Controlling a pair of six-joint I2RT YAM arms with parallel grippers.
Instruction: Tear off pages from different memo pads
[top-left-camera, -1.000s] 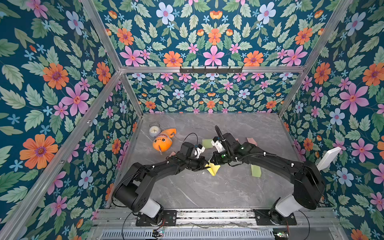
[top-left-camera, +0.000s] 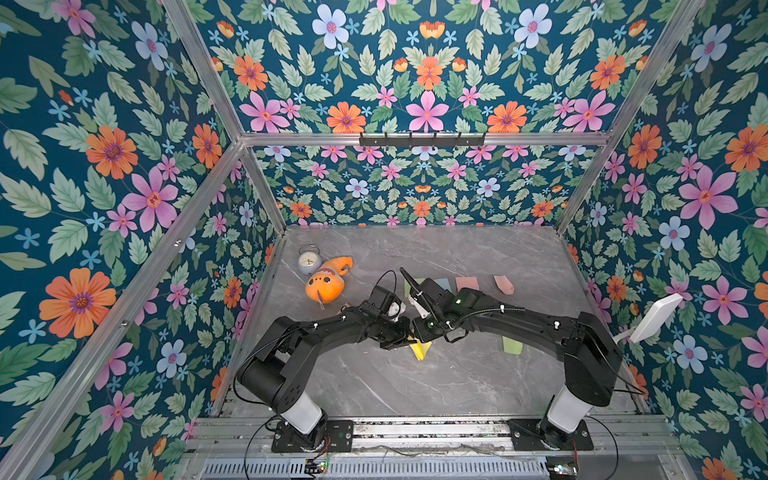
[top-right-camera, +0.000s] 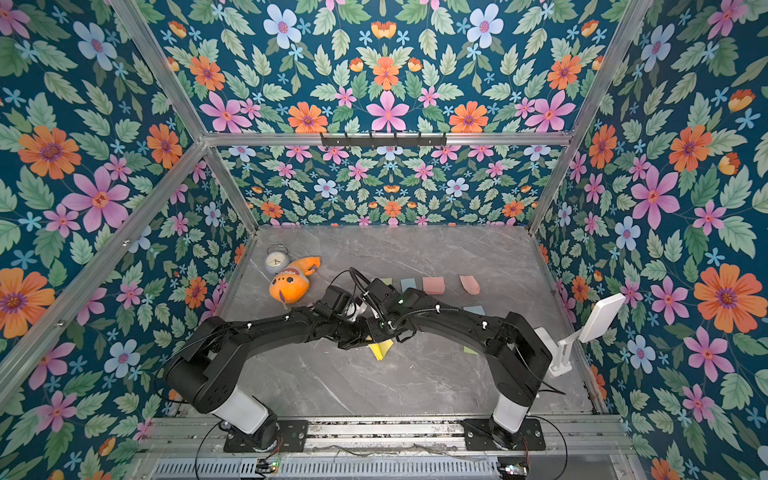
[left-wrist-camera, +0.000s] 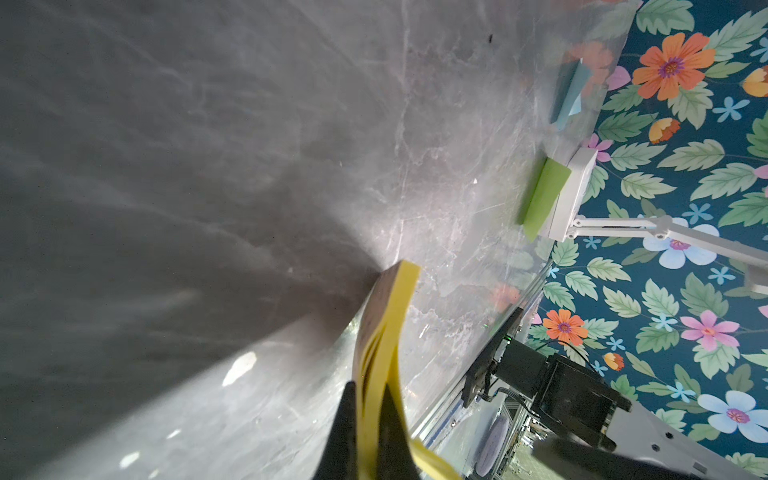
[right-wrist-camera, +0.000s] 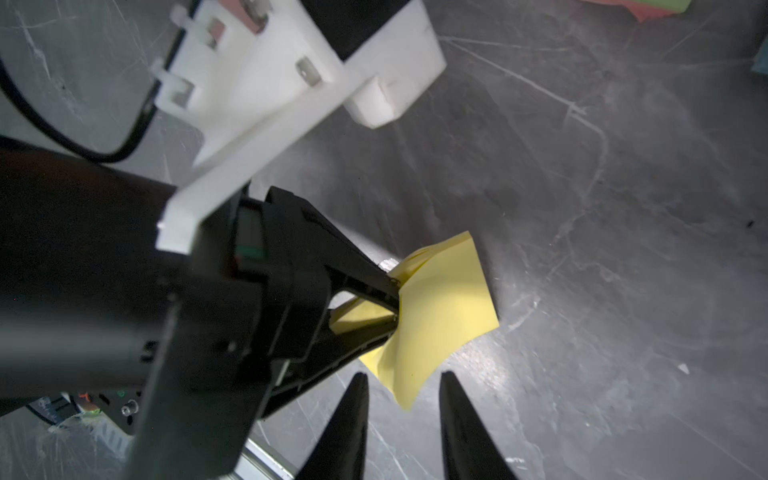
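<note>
A yellow memo pad is held by my left gripper, which is shut on it at one side; its sheets bend and fan out, standing on edge in the left wrist view. My right gripper is open beside and above the pad, nothing between its fingers. Other memo pads lie flat behind and to the right: pink (top-right-camera: 433, 285), a second pink piece (top-right-camera: 469, 284), blue (top-right-camera: 408, 284) and green (top-left-camera: 512, 345).
An orange plush toy (top-left-camera: 324, 284) and a small clock (top-left-camera: 309, 260) stand at the back left. A white lamp (top-right-camera: 600, 316) is at the right edge. The front of the grey table (top-left-camera: 336, 384) is mostly clear.
My right arm has shifted left, closer to the left gripper and over the yellow pad. The yellow pad has tilted slightly in the left gripper.
</note>
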